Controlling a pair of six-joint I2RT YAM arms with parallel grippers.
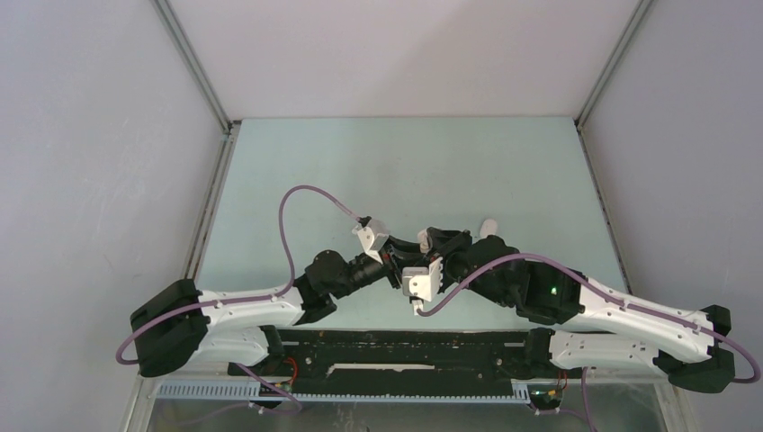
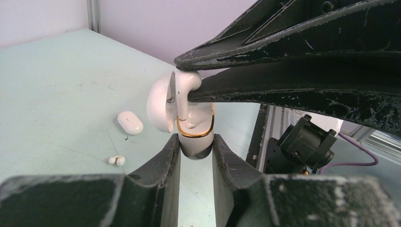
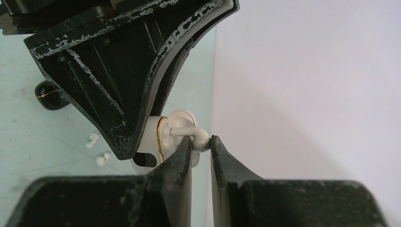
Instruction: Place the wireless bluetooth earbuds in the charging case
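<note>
In the left wrist view my left gripper is shut on the lower body of the white charging case (image 2: 161, 101), whose lid is raised. Above it, my right gripper is shut on a white earbud (image 2: 188, 79), stem down at the case's gold-rimmed opening. In the right wrist view the earbud's stem reaches into the case, its head between the fingertips. Whether it is fully seated I cannot tell. From the top view both grippers meet at the middle front and hide most of the case.
A white oval object (image 1: 489, 228) lies to the right on the pale table (image 1: 378, 162). Small white pieces (image 2: 117, 160) and a dark glossy case (image 3: 50, 97) also lie there. The back of the table is clear.
</note>
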